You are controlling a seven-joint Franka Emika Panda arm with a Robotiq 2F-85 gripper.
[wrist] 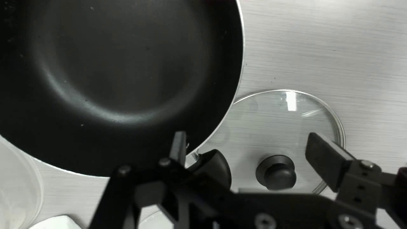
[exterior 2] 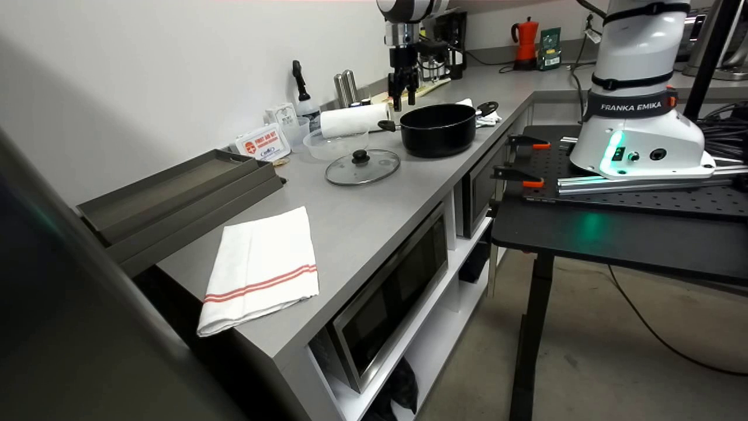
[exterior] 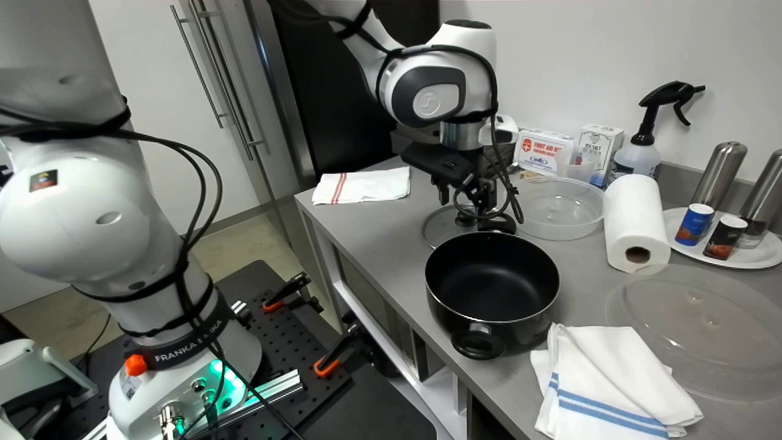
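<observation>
A black pot [exterior: 495,282] stands uncovered and empty on the grey counter. Beside it lies a glass lid [exterior 2: 378,167] with a black knob [wrist: 280,171]. My gripper [exterior: 463,206] hangs above the counter near the pot's far handle [exterior: 498,222]. Its fingers are wide apart with nothing held. In the wrist view the fingers [wrist: 328,160] straddle the lid's knob from above, one over the pot's rim side and the other over the lid's outer edge. Exterior view 2 shows the gripper [exterior 2: 405,104] higher than the pot's rim. The arm partly covers the lid in exterior view 1.
Past the lid sits a clear plastic bowl [exterior: 561,209], with a paper towel roll [exterior: 636,223] to its right. A blue-striped towel [exterior: 612,381] and a clear cover [exterior: 704,330] lie near the pot. Bare counter stretches toward the red-striped towel [exterior 2: 260,263].
</observation>
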